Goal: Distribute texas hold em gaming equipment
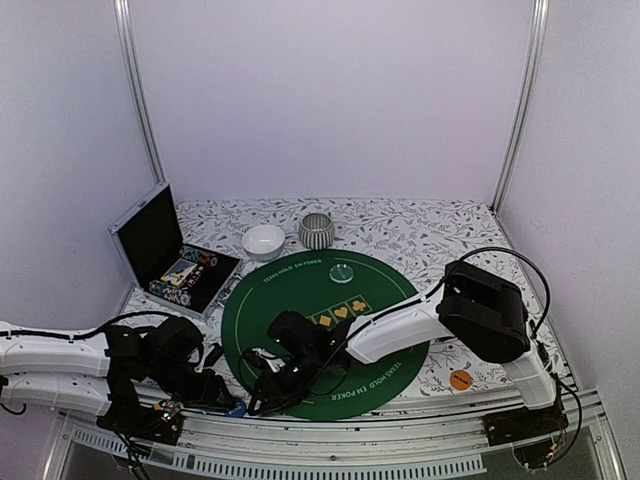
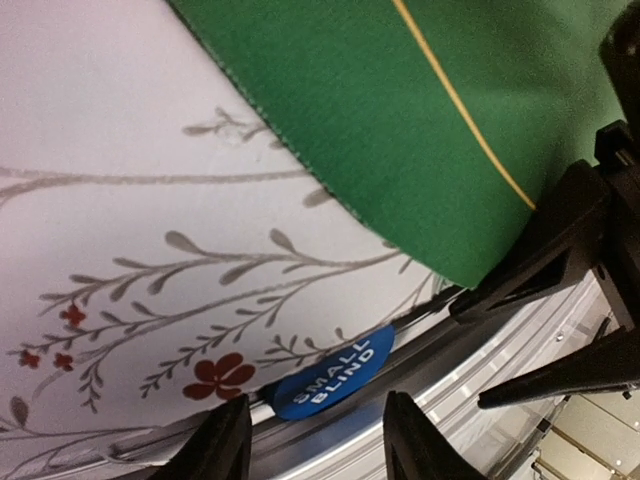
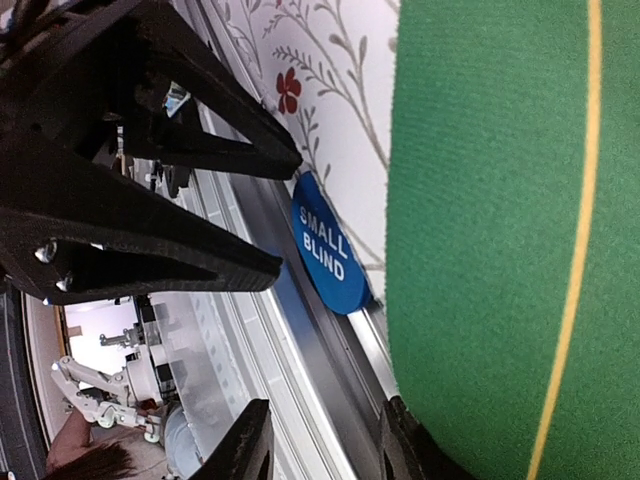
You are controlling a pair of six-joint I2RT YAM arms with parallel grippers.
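Observation:
The blue "SMALL BLIND" disc (image 2: 335, 380) leans at the table's front edge, over the metal rail and just off the green poker mat (image 1: 265, 310). My left gripper stands open, its fingertips apart on either side of the disc in the left wrist view. From the other side my right gripper comes close, also parted with nothing between its fingers. In the right wrist view the left fingers (image 3: 225, 255) reach toward the disc's edge; I cannot tell whether they touch it. An orange disc (image 1: 461, 380) lies right of the mat, and a pale disc (image 1: 341, 272) rests on it.
An open case (image 1: 205, 308) with chips and cards stands at the left. Behind the mat are a white bowl (image 1: 263, 240) and a striped cup (image 1: 316, 232). The front rail (image 1: 350, 430) runs along the table edge. Free table lies at the back right.

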